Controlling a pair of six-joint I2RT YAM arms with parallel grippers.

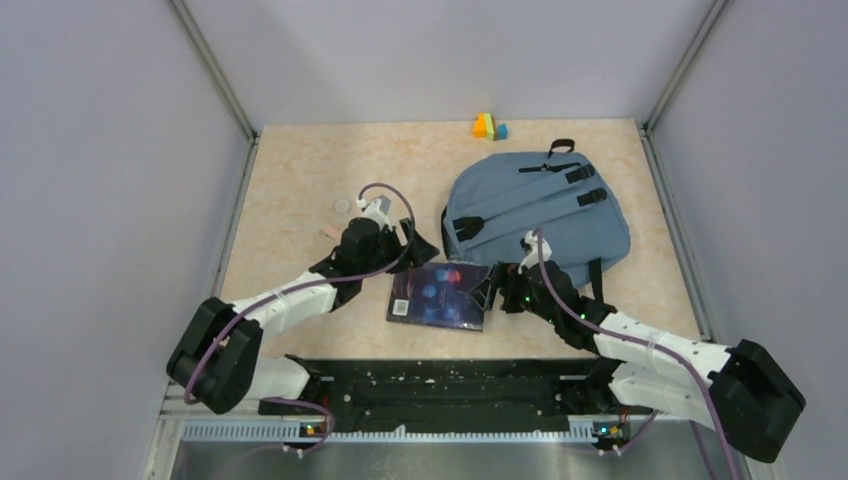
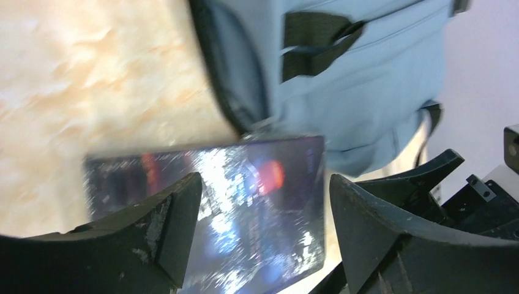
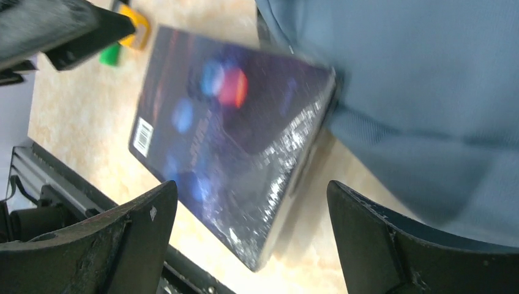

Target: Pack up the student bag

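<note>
A dark blue book [image 1: 438, 308] with a white barcode label lies on the table near its front edge. Above the book's back edge my left gripper stands open, its fingers apart and empty. The right gripper is open too, by the book's right end, with nothing between its fingers. The blue-grey backpack [image 1: 540, 205] lies flat at the right, straps up, just behind and right of the book; the right arm hides part of its front. In the right wrist view the book [image 3: 208, 141] shows its glossy cover and one edge.
Small orange, yellow and blue blocks [image 1: 488, 127] stand at the back edge. A pink piece [image 1: 331, 232] and a clear round item [image 1: 342, 206] lie left of the left arm. The back left of the table is bare.
</note>
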